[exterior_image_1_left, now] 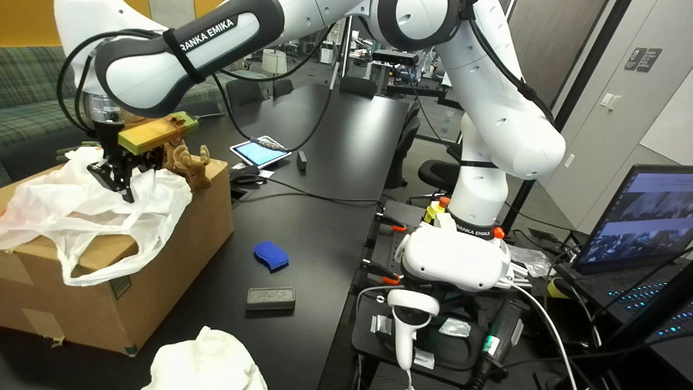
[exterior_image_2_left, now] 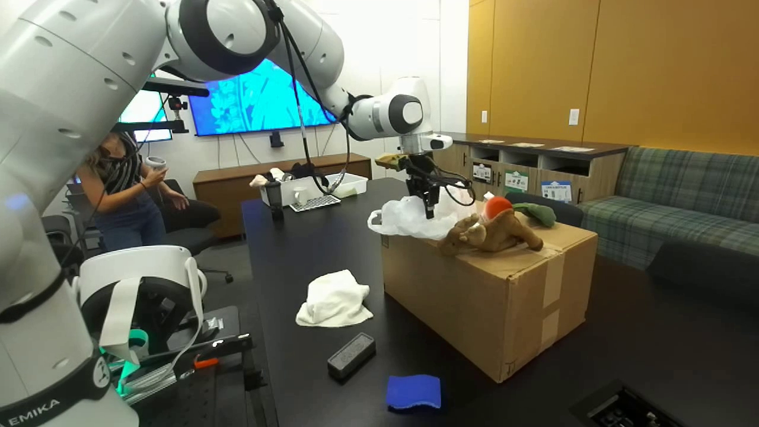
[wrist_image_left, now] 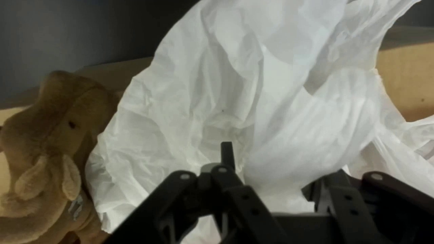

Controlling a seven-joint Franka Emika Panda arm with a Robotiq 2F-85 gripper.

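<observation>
A crumpled white plastic bag (exterior_image_1_left: pixel 139 221) lies on top of the cardboard box (exterior_image_1_left: pixel 188 240), its handle loops draped over the side. My gripper (exterior_image_1_left: pixel 116 183) points down into the bag. In the wrist view the fingers of my gripper stand apart, partly open, with a raised fold of the white bag (wrist_image_left: pixel 309 134) between them. Whether both fingers press on the plastic cannot be told. A brown plush animal (wrist_image_left: pixel 53 150) lies beside the bag, left in the wrist view; the same plush toy (exterior_image_2_left: pixel 494 231) rests near the box edge in exterior view 2.
A red-orange round object (exterior_image_2_left: pixel 496 206) and a green item (exterior_image_2_left: pixel 537 213) are also on the box. On the dark table lie a blue sponge-like piece (exterior_image_1_left: pixel 270 255), a grey eraser-like block (exterior_image_1_left: pixel 270 298) and a white cloth (exterior_image_2_left: pixel 334 299). Bare table surrounds them.
</observation>
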